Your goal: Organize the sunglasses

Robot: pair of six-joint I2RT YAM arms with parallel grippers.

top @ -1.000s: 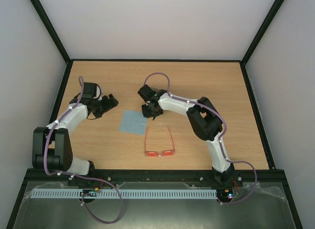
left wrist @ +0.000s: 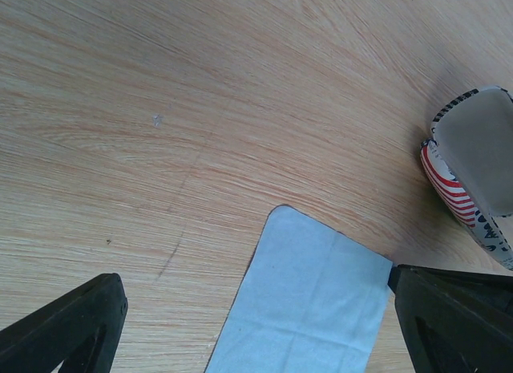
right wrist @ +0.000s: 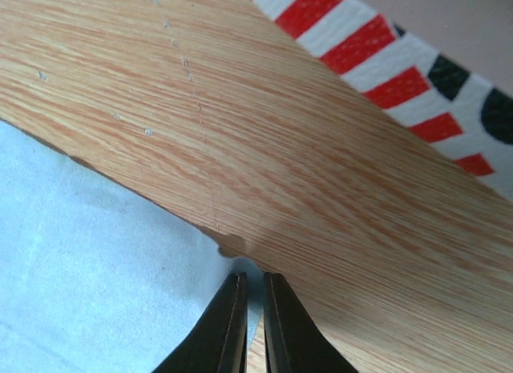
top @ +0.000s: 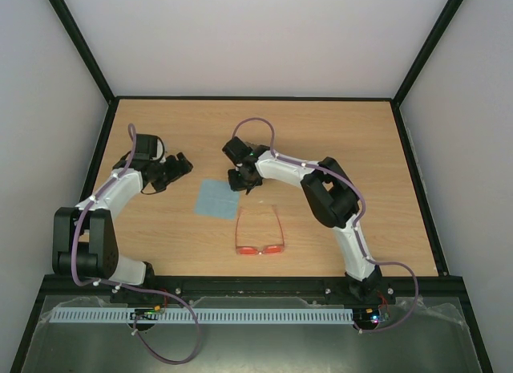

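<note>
Red-framed sunglasses (top: 260, 249) lie on the table with their arms unfolded and pointing away from the front edge. Just behind them, to the left, a light blue cloth (top: 216, 200) is spread flat. Over its far right corner is my right gripper; its fingers stand close together at the raised cloth corner, with a narrow gap between them. Whether the cloth is pinched cannot be told. My left gripper is open with nothing between its fingers, held back to the left of the cloth.
A patterned case (left wrist: 463, 198) with red stripes and a grey inside stands behind the cloth, mostly hidden under the right arm from above. The table's back and right are clear.
The right gripper has shifted slightly left, onto the cloth's far right corner. The left arm, the cloth and the sunglasses look unmoved.
</note>
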